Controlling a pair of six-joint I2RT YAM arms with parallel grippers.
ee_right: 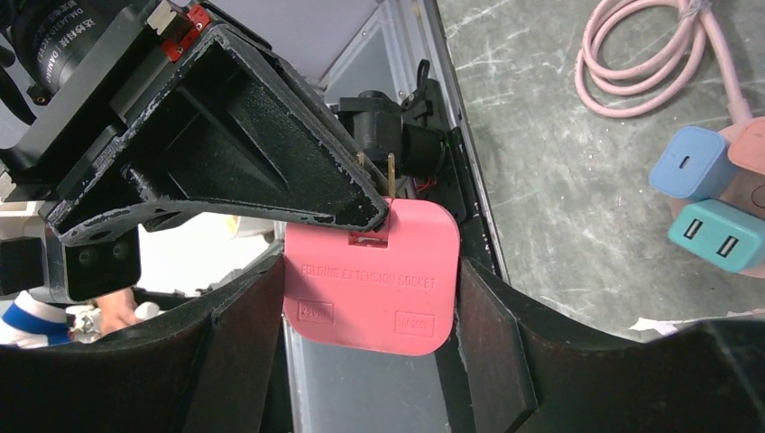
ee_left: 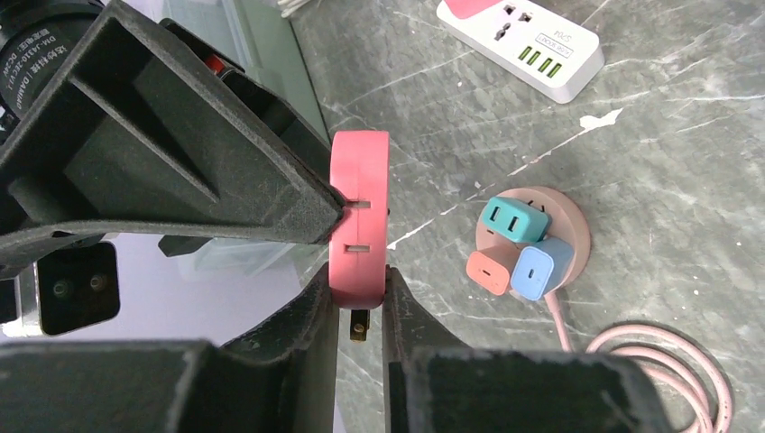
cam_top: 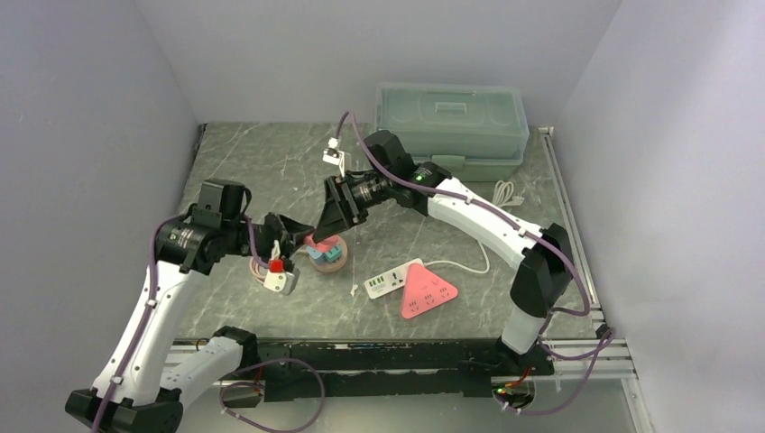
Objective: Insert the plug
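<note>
The pink folding extension socket [ee_right: 372, 311] hangs above the table, held from both sides. My left gripper is shut on it, seen edge-on in the left wrist view with slots in its side. Gripping the same socket across its wider face, my right gripper is shut too. Metal prongs [ee_right: 391, 174] stand up from its top edge beside the left gripper's finger [ee_right: 271, 149]. In the top view, the grippers meet over the round pink base [cam_top: 342, 262] and cover most of the socket.
On the base sit a teal block [ee_left: 514, 219], a blue block [ee_left: 541, 268] and a salmon block [ee_left: 490, 271]. A coiled pink cable [ee_left: 672, 352] lies nearby. The white power strip [cam_top: 386, 280] and pink triangular socket [cam_top: 427, 290] lie right; a green box [cam_top: 451, 117] stands behind.
</note>
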